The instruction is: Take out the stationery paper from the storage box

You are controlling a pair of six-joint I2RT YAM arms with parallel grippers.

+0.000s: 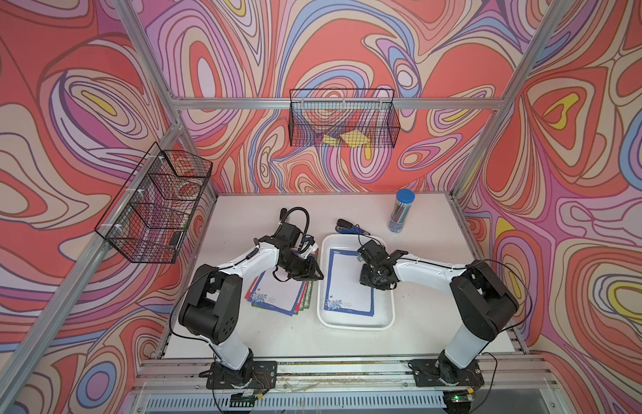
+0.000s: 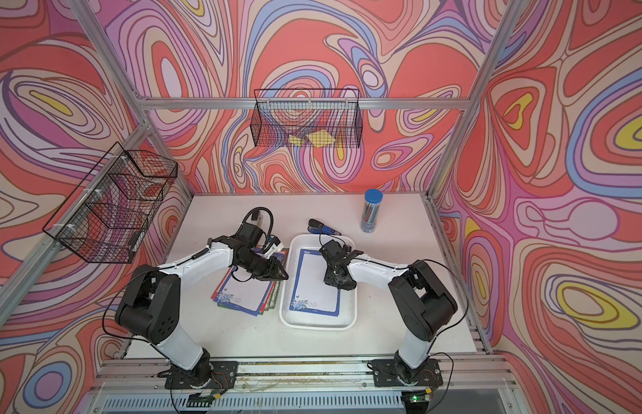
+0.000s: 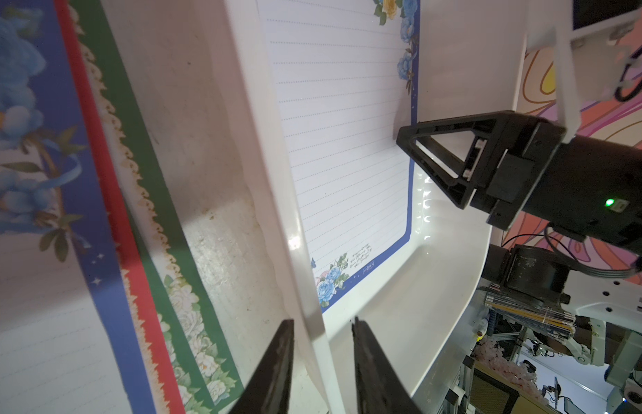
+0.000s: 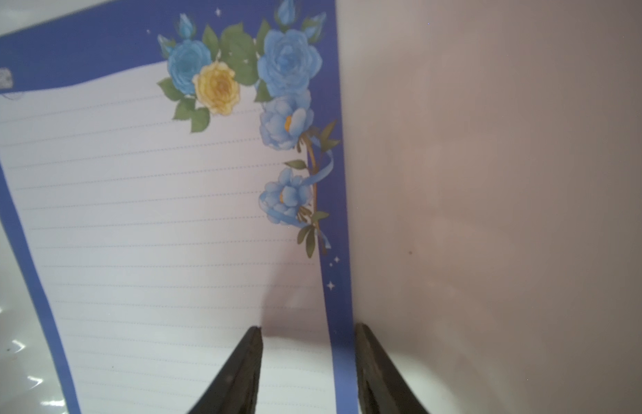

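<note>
The white storage box lies in the middle of the table, with blue-bordered lined stationery paper flat on its bottom. My left gripper is shut on the box's left rim, which runs between its fingers. Inside the box, my right gripper is low over the paper's right border. Its fingers stand apart, one above the lined sheet and the other just beyond the blue edge. Nothing is gripped between them; whether the tips touch the paper is hard to tell.
Blue, red and green sheets lie fanned left of the box, partly under the left arm. A stapler-like dark blue object and a blue-lidded pencil jar stand behind. Table front is clear.
</note>
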